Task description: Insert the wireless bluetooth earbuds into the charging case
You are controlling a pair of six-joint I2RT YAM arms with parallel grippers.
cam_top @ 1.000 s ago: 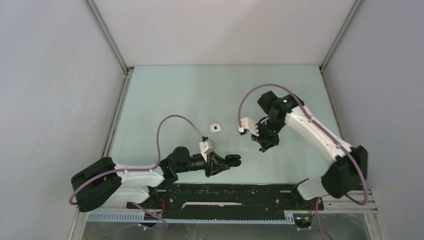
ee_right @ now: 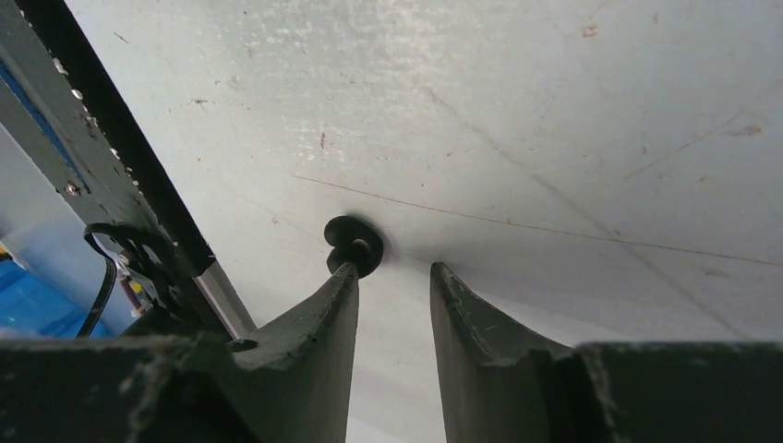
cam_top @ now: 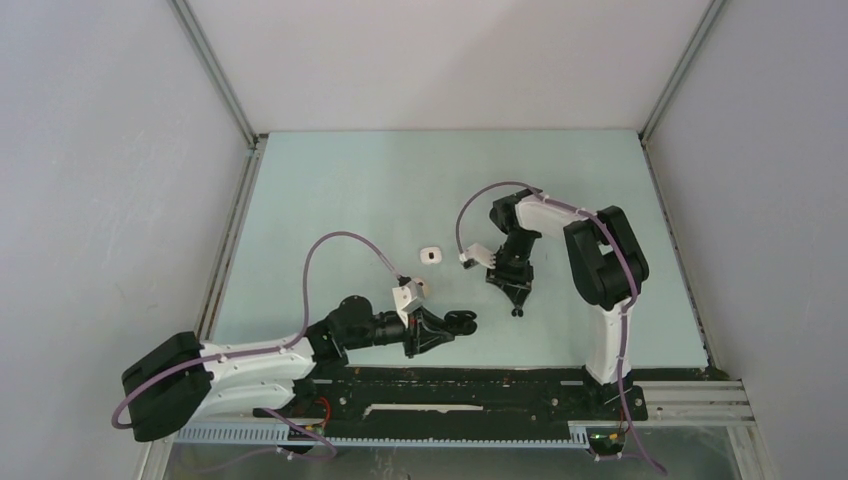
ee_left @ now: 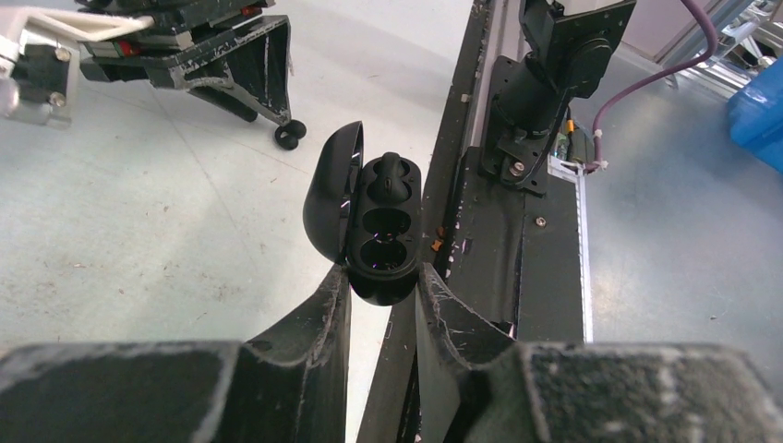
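Observation:
My left gripper is shut on the black charging case (ee_left: 388,235), whose lid (ee_left: 331,194) stands open. In the left wrist view one earbud (ee_left: 391,175) sits in the far end of the case, and the two nearer hollows are empty. A black earbud (ee_right: 353,245) lies on the table, beside the left fingertip of my right gripper in the right wrist view. That gripper is open, with only bare table between its fingers. From the top, the loose earbud (cam_top: 517,312) shows as a small dark spot right of the case (cam_top: 461,322).
A small white object (cam_top: 431,255) lies mid-table, with a partly hidden pale round one (cam_top: 420,287) near the left arm. The dark rail (cam_top: 460,400) borders the table's front edge. Clear table (cam_top: 400,180) stretches toward the back.
My right gripper let go of the black earbud, and it fell outside the charging case. The earbud now lies on a spot of the table that was bare. The right arm has lowered and shifted. The left gripper and case have barely moved.

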